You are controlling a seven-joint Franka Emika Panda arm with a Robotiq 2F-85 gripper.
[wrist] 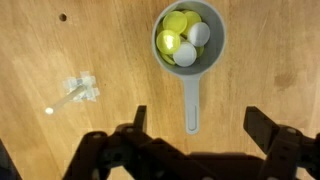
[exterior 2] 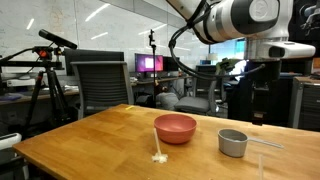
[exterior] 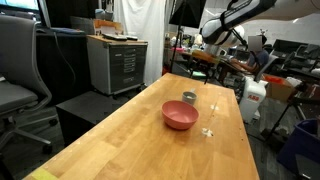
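Note:
A grey pot (wrist: 189, 33) with a long handle (wrist: 191, 105) sits on the table, holding several yellow and white round pieces. My gripper is open above the handle, one finger on either side and nothing between them. From the side, the gripper (exterior 2: 259, 108) hangs over the table near the pot (exterior 2: 232, 143), clear of the handle. A red bowl (exterior 2: 176, 127) stands beside the pot; its inside looks empty in the first exterior view, where the bowl (exterior: 180, 115) is nearer the camera than the pot (exterior: 189, 97).
A thin white stick (wrist: 67, 101) is attached to a taped patch on the wooden table (wrist: 110, 45). Another pale strip (exterior 2: 261, 167) lies near the pot. Much of the tabletop (exterior: 115, 140) is bare. Office chairs (exterior: 18, 97) and a drawer cabinet (exterior: 117, 65) stand beyond its edge.

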